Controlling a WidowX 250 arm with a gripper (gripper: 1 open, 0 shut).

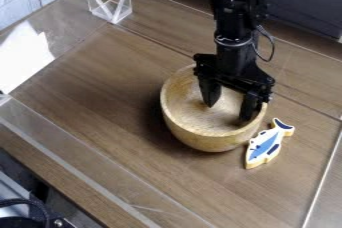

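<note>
A wooden bowl (190,122) sits on the table, right of centre. My black gripper (230,102) is down in it, open, its two fingertips apart inside the bowl with nothing seen between them; its body hides part of the bowl's back right. A small fish piece (267,144), cream with blue markings, lies on the table just to the right of the bowl.
A clear plastic stand (110,4) is at the back left. Clear strips run along the left and front edges of the table (94,92), whose middle is bare. A dark cable (27,207) shows at the bottom left.
</note>
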